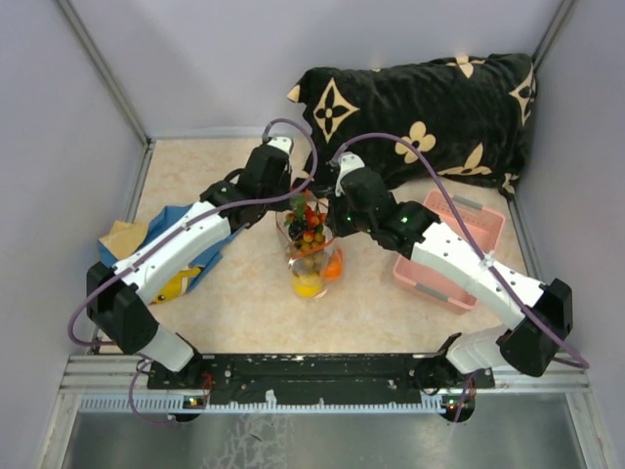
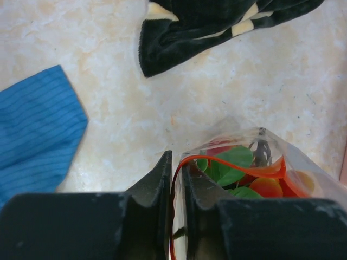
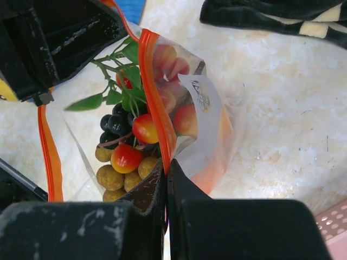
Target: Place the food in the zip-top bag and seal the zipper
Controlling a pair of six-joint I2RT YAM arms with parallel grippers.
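Observation:
The clear zip bag (image 1: 314, 264) with its orange zipper stands at the table's middle, filled with food: cherries (image 3: 143, 127), dark berries (image 3: 119, 124), potato-like balls (image 3: 113, 176) and green leaves (image 3: 84, 103). My left gripper is at the bag's upper left rim, fingertips close on the orange zipper strip; whether they clamp it is unclear. My right gripper is shut on the orange zipper edge on the bag's other side, opposite the left.
A pink basket (image 1: 449, 254) stands at the right. Blue cloth (image 1: 195, 254) with yellow items lies at the left. A black patterned cushion (image 1: 420, 98) lines the back. Bare table shows in front.

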